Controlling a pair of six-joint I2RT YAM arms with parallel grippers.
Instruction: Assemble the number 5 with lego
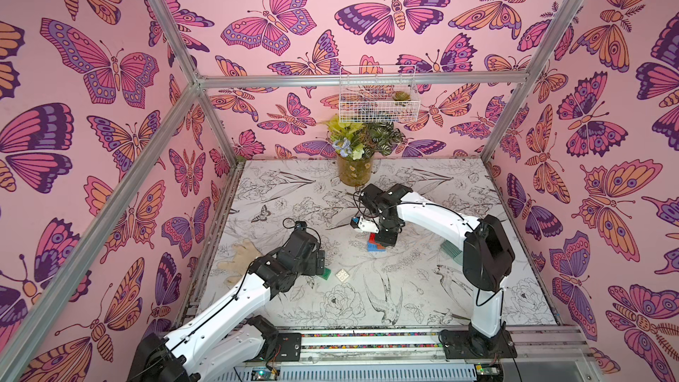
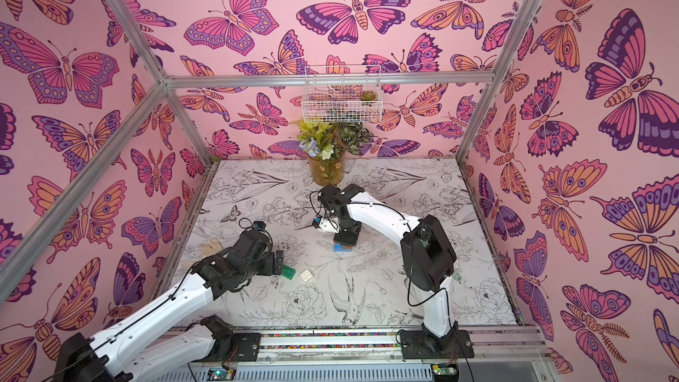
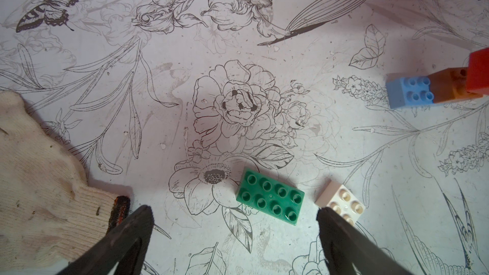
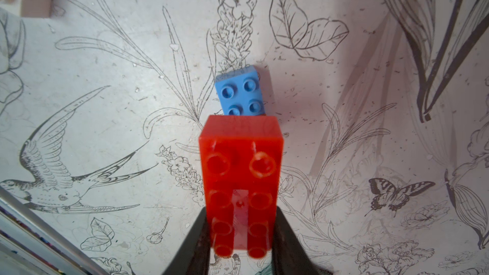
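In the right wrist view, a long red brick (image 4: 242, 137) sits between the fingers of my right gripper, which is shut on its near end. Past its far end shows the studded top of a blue brick (image 4: 239, 91). The left wrist view shows that blue brick (image 3: 410, 91) on the table against an orange brick (image 3: 449, 85), with the red brick (image 3: 477, 71) at the frame's edge, over or beside the orange one; contact cannot be made out. My left gripper stands open above a green brick (image 3: 270, 196) and a small cream brick (image 3: 340, 202).
A beige glove (image 3: 40, 188) lies left of the left gripper. At the back stands a planted pot (image 1: 353, 168). A grey-green flat piece (image 1: 451, 251) lies under the right arm. Clear table (image 1: 297, 194) spreads between the arms and the back wall.
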